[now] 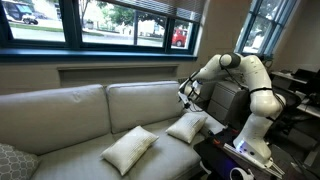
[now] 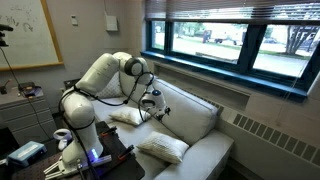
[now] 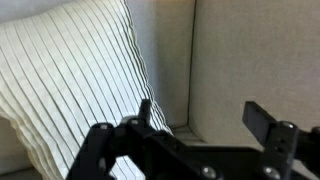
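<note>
In the wrist view, my gripper stands open, its two black fingers wide apart with nothing between them. A cream pillow [image 3: 65, 75] with thin dark stripes fills the left of that view, beside and partly behind the left finger [image 3: 145, 112]. From the first exterior view, the gripper [image 1: 185, 101] hangs near the sofa's backrest, above and behind the right-hand pillow [image 1: 187, 126]. Whether it touches the sofa or the pillow cannot be told. Another light pillow [image 1: 130, 149] lies tilted on the seat farther left.
The beige sofa [image 1: 85, 163] runs along the wall under the windows. A grey patterned pillow [image 1: 14, 163] sits at its far left end. The arm's base stands by a dark table [image 2: 125, 171] in front of the sofa. Much of the seat is bare.
</note>
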